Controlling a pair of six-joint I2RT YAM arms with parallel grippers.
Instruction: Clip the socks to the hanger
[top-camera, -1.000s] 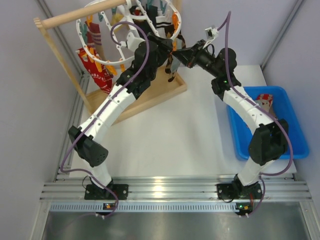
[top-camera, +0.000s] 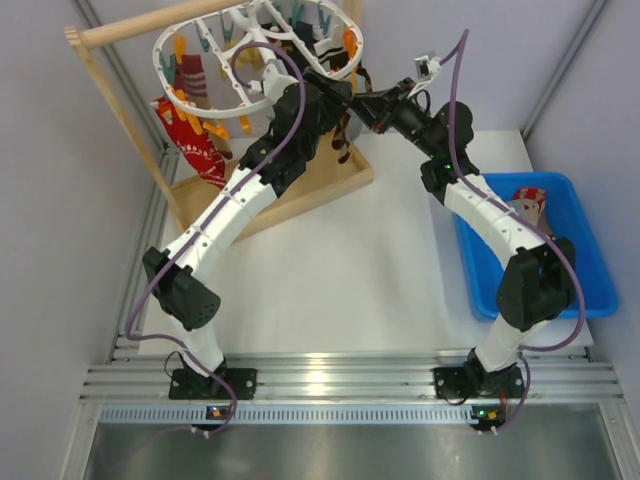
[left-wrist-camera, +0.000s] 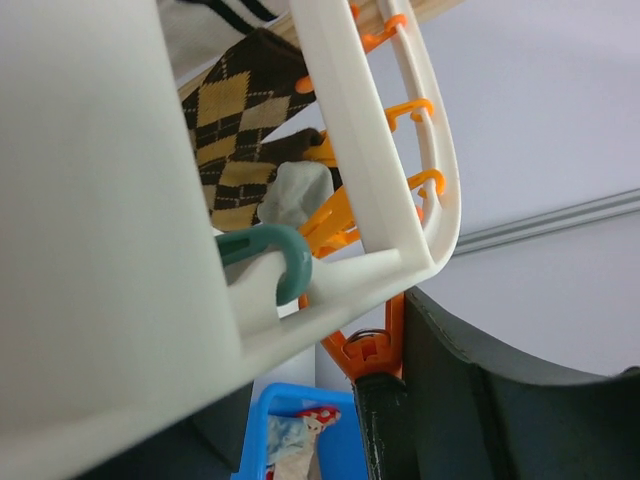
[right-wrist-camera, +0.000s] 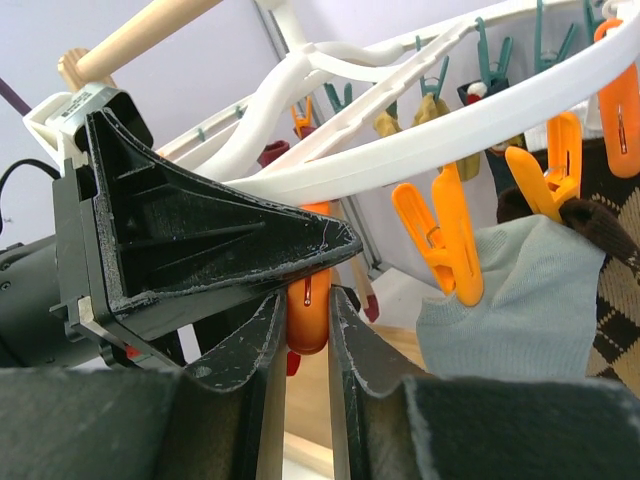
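Note:
The white ring hanger (top-camera: 170, 72) carries socks and coloured clips at top centre. My left gripper (top-camera: 335, 92) is right under its rim; in the left wrist view its fingers stand apart, partly hidden by the hanger, by an orange clip (left-wrist-camera: 362, 350). My right gripper is shut on that orange clip (right-wrist-camera: 308, 315) from the side, with the left gripper's black finger across it. A grey sock (right-wrist-camera: 505, 320) and an argyle sock (left-wrist-camera: 235, 100) hang beside them.
A blue bin (top-camera: 590, 290) with more socks stands at the right. The wooden stand (top-camera: 130, 120) frames the hanger. The white table (top-camera: 360, 270) is clear in the middle.
My left arm has shifted slightly, its elbow moving a little right and its wrist slightly up and rightward at the hanger. The right arm has barely moved.

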